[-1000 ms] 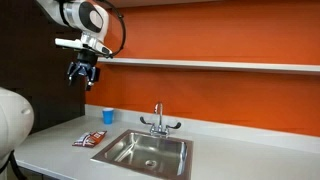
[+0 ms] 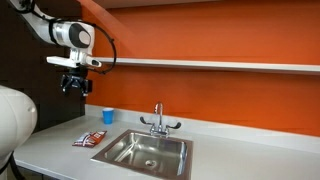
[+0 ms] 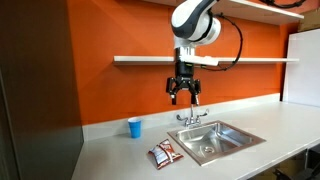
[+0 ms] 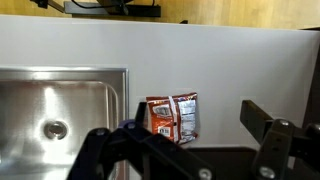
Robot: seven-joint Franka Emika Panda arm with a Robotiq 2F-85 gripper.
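My gripper [image 3: 183,99] hangs open above the counter, pointing down, with nothing between its fingers. A red and white packet [image 4: 174,118] lies flat on the counter beside the sink; the wrist view has it just beyond the fingers, well below them. In exterior view 1 the same packet [image 2: 89,139] rests left of the sink. A blue cup [image 3: 135,127] stands upright behind the packet, near the wall. The metal sink [image 2: 117,152] is empty.
A faucet [image 2: 158,119] with side handles rises behind the sink. A white shelf [image 2: 215,66] runs along the orange wall above the counter. Clear counter [image 2: 240,162] extends right of the sink.
The packet, cup and sink have stayed where they were.
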